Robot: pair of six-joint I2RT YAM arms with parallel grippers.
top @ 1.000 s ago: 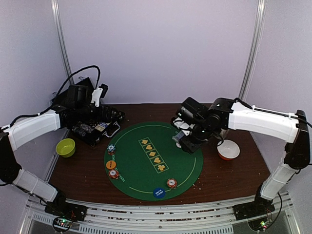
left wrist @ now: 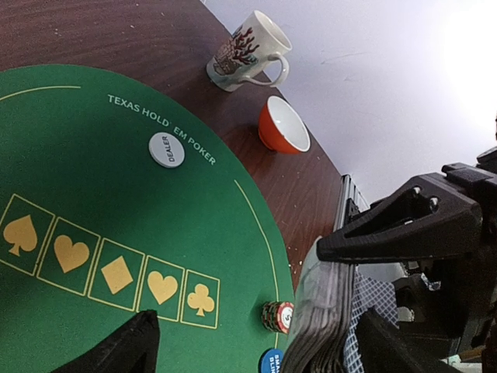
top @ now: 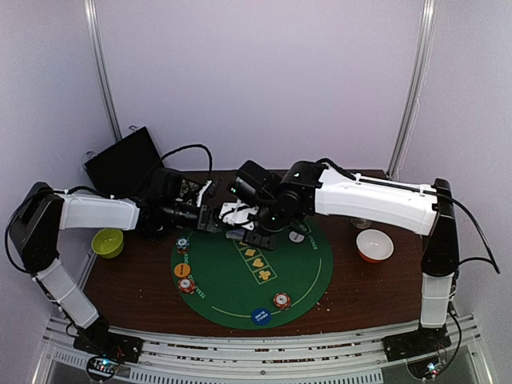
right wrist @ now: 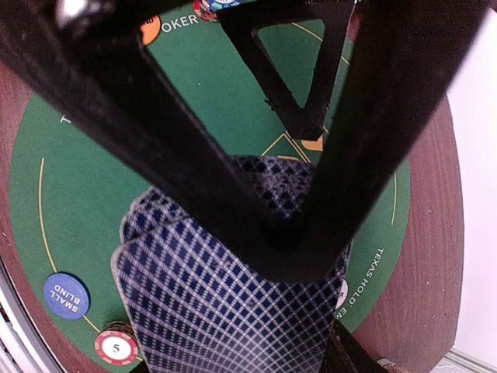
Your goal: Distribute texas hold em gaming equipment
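In the right wrist view a dark blue card deck (right wrist: 225, 303) with a white lattice back fills the lower middle, held above the mat by my right gripper, whose finger ends barely show. Its pale card edges (left wrist: 314, 311) stand at the right in the left wrist view. My left gripper (top: 210, 218) is open close beside the deck; its black fingers (right wrist: 186, 148) cross in front of it in the right wrist view. The green poker mat (top: 240, 300) lies below, with printed card boxes (left wrist: 116, 273) and a white dealer button (left wrist: 166, 150).
Chip stacks (top: 282, 301), a blue small blind button (top: 261, 317) and an orange button (top: 182, 271) lie on the mat. A red-and-white bowl (top: 374, 246) and a mug (left wrist: 250, 50) stand right; a green bowl (top: 107, 243) and an open black case (top: 124, 164) left.
My left gripper has come right from the case to the middle of the mat. The right gripper has moved left with the deck, and the two now meet over the mat.
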